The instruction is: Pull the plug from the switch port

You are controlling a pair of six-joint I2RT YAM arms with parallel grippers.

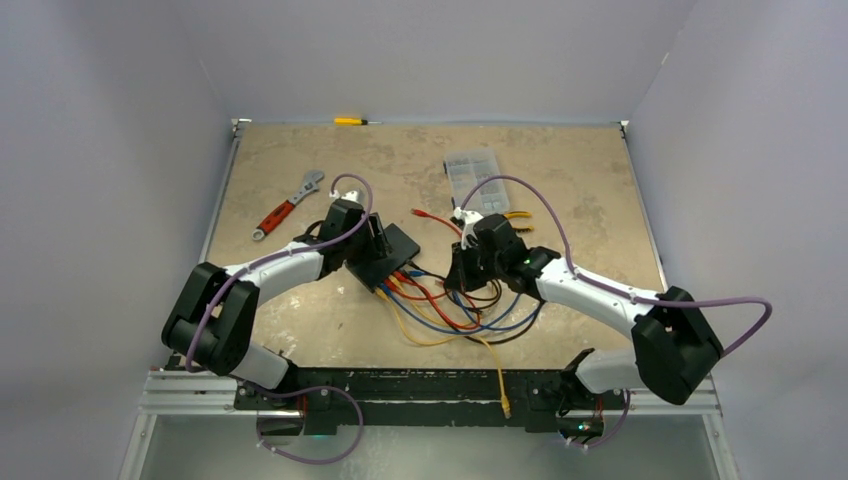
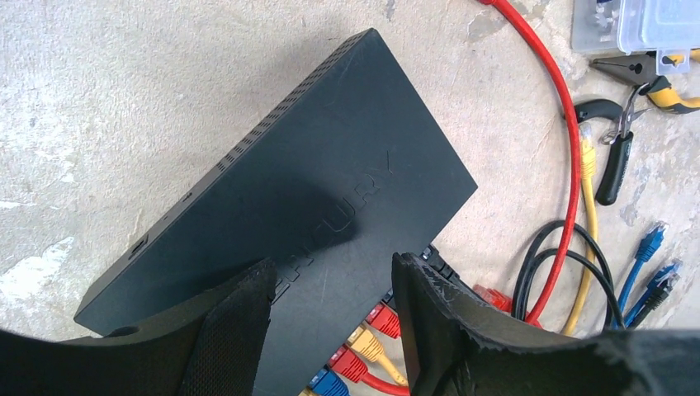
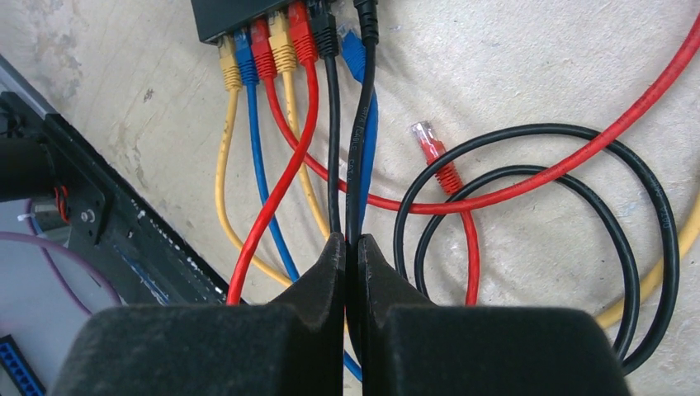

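Observation:
The black switch (image 2: 388,173) lies flat and slanted on the table, with red, yellow and blue plugs (image 2: 348,364) seated along one edge. Above its top face is my left gripper, fingers apart and nothing between them. My right gripper is shut on a black cable (image 3: 358,148), whose connector (image 3: 366,21) reaches the top edge of the right wrist view. A blue cable passes right behind it; whether it is also gripped is unclear. Beside that connector a blue plug (image 3: 353,56) and a black plug (image 3: 324,33) show, the black one at the switch's edge.
Looped black cable (image 3: 644,272) and a loose red plug (image 3: 437,157) lie near the right gripper. Pliers (image 2: 660,87) and a clear parts box (image 1: 475,178) stand farther back; an adjustable wrench (image 1: 290,205) rests at left. The table's far right is bare.

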